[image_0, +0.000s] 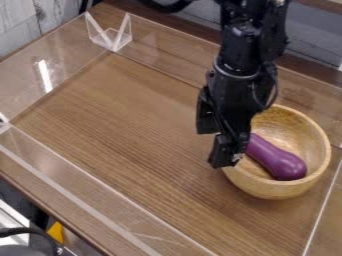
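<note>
My black gripper (215, 135) hangs over the left rim of a wooden bowl (299, 147), its fingers open and angled down, with nothing seen held between them. In the bowl lies a purple eggplant-like object (274, 160), long and tilted toward the lower right. The arm hides part of the bowl's back and left side.
A clear wire-like holder (110, 32) stands at the back left. The wooden table (107, 135) is bare across its left and middle. A small yellow item (54, 230) shows at the bottom-left edge beside a dark cable.
</note>
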